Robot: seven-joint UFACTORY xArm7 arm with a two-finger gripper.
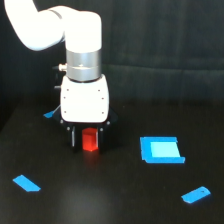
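Note:
A small red cube [90, 139] sits on the black table, left of centre. My gripper [87, 137] points down over it, with one dark finger on each side of the cube. Some dark space shows between the left finger and the cube, so the fingers look open. On the right side, the finger is very close to the cube, and whether they touch cannot be told. Shadow and the dark background hide much of both fingers.
To the right lies a pale square pad [163, 149] edged with blue tape. One blue tape strip [26, 184] is at the front left, another [196, 195] at the front right. Bare black table fills the middle front.

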